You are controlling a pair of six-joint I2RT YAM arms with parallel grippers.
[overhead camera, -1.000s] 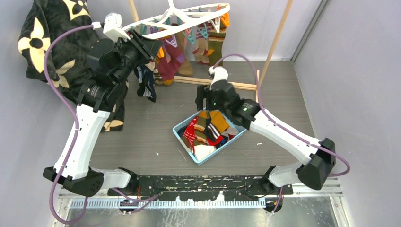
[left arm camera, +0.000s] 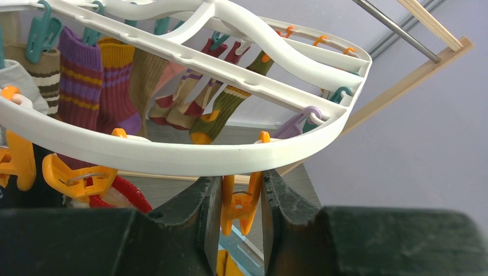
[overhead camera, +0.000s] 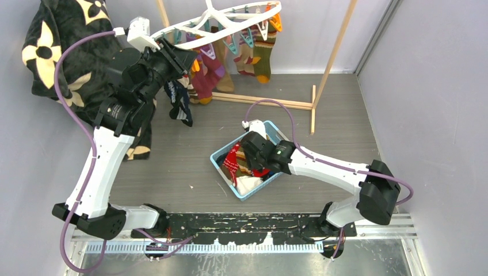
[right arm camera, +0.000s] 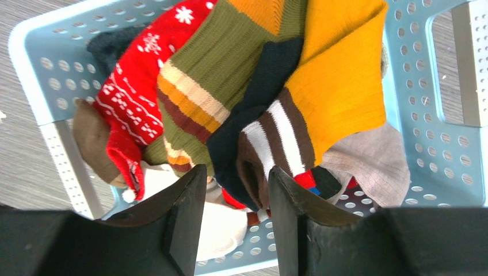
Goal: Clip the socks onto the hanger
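Note:
In the left wrist view an orange clip [left arm camera: 241, 201] hangs below the rim of the white hanger [left arm camera: 172, 160], and my left gripper is shut on it. Several clipped socks hang around the ring, among them a purple striped sock [left arm camera: 80, 86]. My right gripper is over the basket, its fingers part open and pointing down at loose socks. The cuff of the yellow, brown and white striped sock [right arm camera: 339, 98] lies near the fingertips; I cannot tell whether they touch it. Beside it lie a black sock [right arm camera: 230, 144] and a green striped sock [right arm camera: 198, 92].
The light blue basket [overhead camera: 221, 150] stands on the floor, its rim close around my right gripper. A wooden stand [overhead camera: 331, 63] rises behind it. A dark floral cloth [overhead camera: 49, 52] hangs at the left. Open floor lies right of the basket.
My right arm has come down and left from behind the basket to over its socks. The left arm has stayed at the hanger.

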